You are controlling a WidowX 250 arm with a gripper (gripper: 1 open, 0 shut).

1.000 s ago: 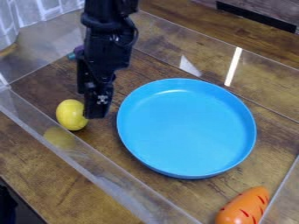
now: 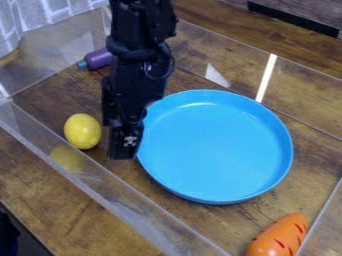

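The dark gripper [image 2: 123, 130] hangs low over the wooden floor, just left of the blue plate [image 2: 214, 142], with its arm reaching down from the top. It is open, and I see nothing held in it. A yellow egg-shaped object [image 2: 83, 131] lies to the left of the gripper, a little apart from it.
A purple object [image 2: 94, 60] lies at the upper left, partly behind the arm. An orange carrot [image 2: 278, 235] lies at the lower right. Clear walls run along the left and lower sides. Bare wood is free at the upper right.
The arm and gripper have moved to the right, away from the yellow object and nearer the blue plate, uncovering more of the purple object. The objects appear unmoved.
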